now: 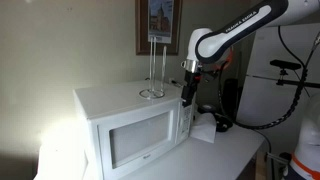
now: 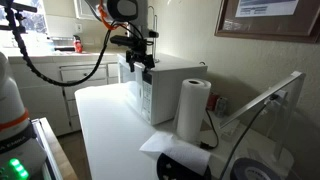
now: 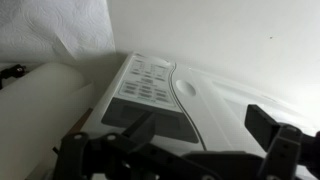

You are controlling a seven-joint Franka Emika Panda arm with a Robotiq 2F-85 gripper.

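A white microwave (image 1: 135,138) stands on the white table, its door facing the open table area. In the wrist view its control panel with the keypad (image 3: 152,78) and dark display lies in front of my gripper. The two dark fingers stand wide apart, one over the panel and one over the door side, with nothing seen between them. From outside, my gripper (image 2: 138,66) hangs close to the microwave's upper front edge at the panel end. Whether it touches the microwave cannot be told.
An upright paper towel roll (image 2: 192,108) stands beside the microwave. A white sheet (image 2: 174,148) lies over a dark object near it. On top of the microwave is an empty paper towel holder (image 1: 152,92). The table (image 2: 105,130) in front of the microwave is clear.
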